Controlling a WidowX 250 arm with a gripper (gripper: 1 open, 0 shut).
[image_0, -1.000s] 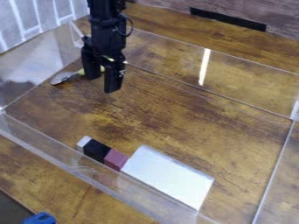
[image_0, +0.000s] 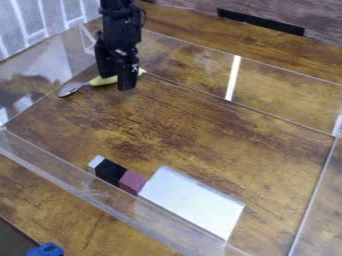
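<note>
My black gripper (image_0: 118, 74) hangs open low over the back left of the clear-walled enclosure, above a yellow elongated object (image_0: 134, 72) that it partly hides. A metal utensil, like a spoon (image_0: 75, 87), lies just left of the gripper. Whether anything touches the fingertips is too small to tell.
At the front lies a cleaver with a black and maroon handle (image_0: 116, 173) and a wide white blade (image_0: 190, 202). The wooden floor (image_0: 214, 130) is bare in the middle and right. Clear walls border it. A blue object (image_0: 44, 249) is outside at the front left.
My gripper has shifted slightly left and up in the picture from where it was, now over the yellow object. The other objects appear in the same places.
</note>
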